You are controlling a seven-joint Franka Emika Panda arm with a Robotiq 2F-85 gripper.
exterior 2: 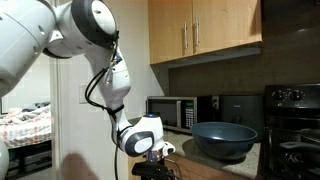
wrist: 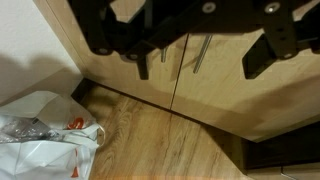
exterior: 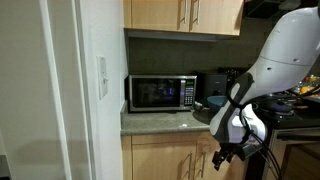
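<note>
My gripper point(exterior: 228, 160) stands open in front of the lower cabinet doors point(exterior: 160, 158), pointing down and forward. Two upright metal handles point(wrist: 203, 53) show between its spread fingers in the wrist view, on either side of the seam where the wooden doors meet. Nothing is held, and the fingers look apart from the handles, though the exact distance cannot be judged. Exterior view 2 shows the gripper point(exterior 2: 155, 165) below counter height, its body hiding part of the doors.
On the counter point(exterior: 150, 126) are a microwave point(exterior: 162, 93) and a large dark blue bowl point(exterior 2: 222, 139). A stove point(exterior 2: 290, 125) stands to the right. White plastic bags point(wrist: 45, 140) lie on the wooden floor by the wall. Upper cabinets point(exterior: 160, 16) hang above.
</note>
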